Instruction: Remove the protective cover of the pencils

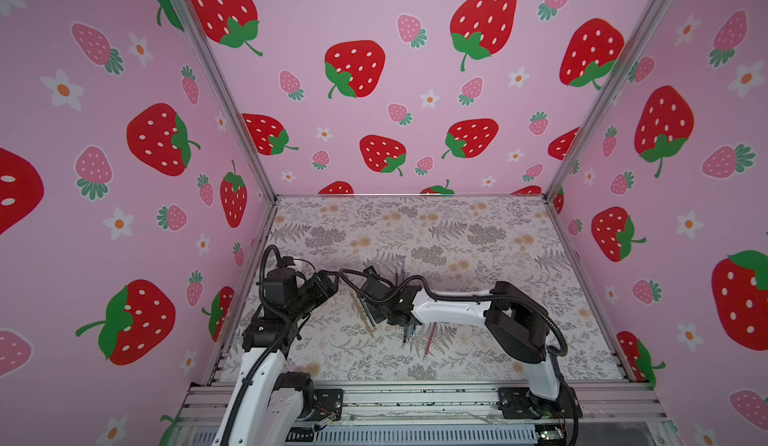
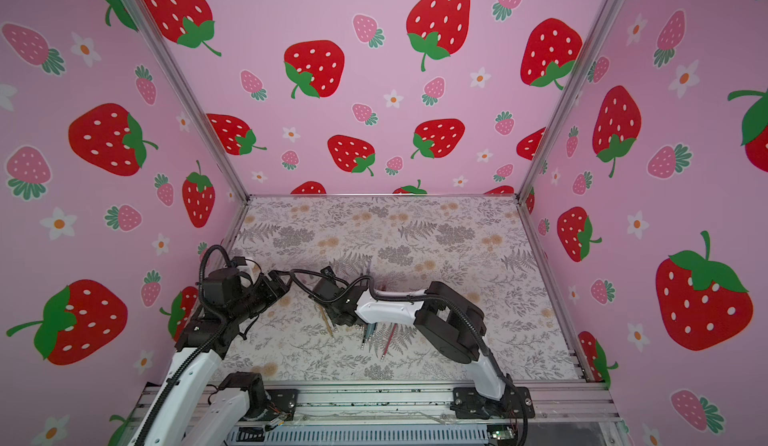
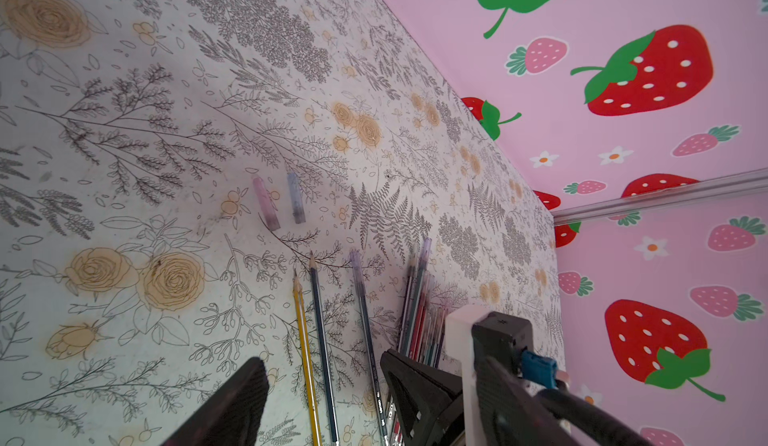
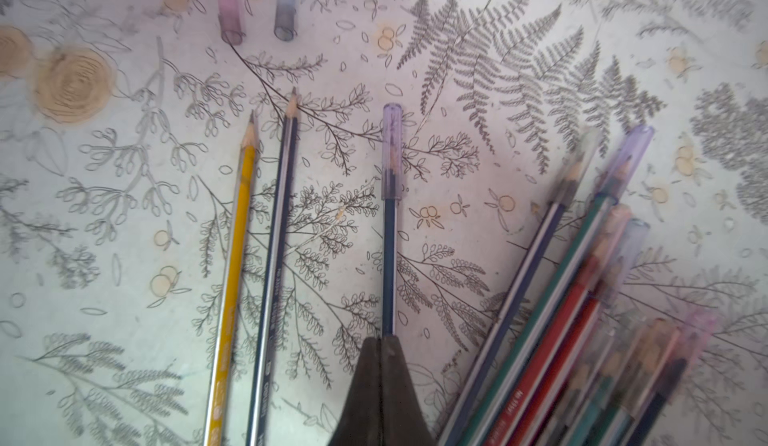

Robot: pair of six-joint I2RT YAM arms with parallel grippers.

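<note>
A dark blue pencil (image 4: pixel 389 270) with a clear purple cap (image 4: pixel 391 142) lies straight ahead of my right gripper, whose shut fingertips are at its shaft. Left of it, a yellow pencil (image 4: pixel 233 286) and a dark striped pencil (image 4: pixel 273 270) lie bare-tipped. A pink cap (image 4: pixel 229 10) and a blue cap (image 4: pixel 286 2) lie loose beyond them. Several capped pencils (image 4: pixel 544 318) cluster to the right. My left gripper is above the table at left, its blurred fingers (image 3: pixel 232 406) apart with nothing visible between them.
The patterned table (image 1: pixel 464 230) is clear at the back and sides. Pink walls and metal rails enclose it. The right arm (image 2: pixel 424 314) stretches across the front middle, near the left gripper.
</note>
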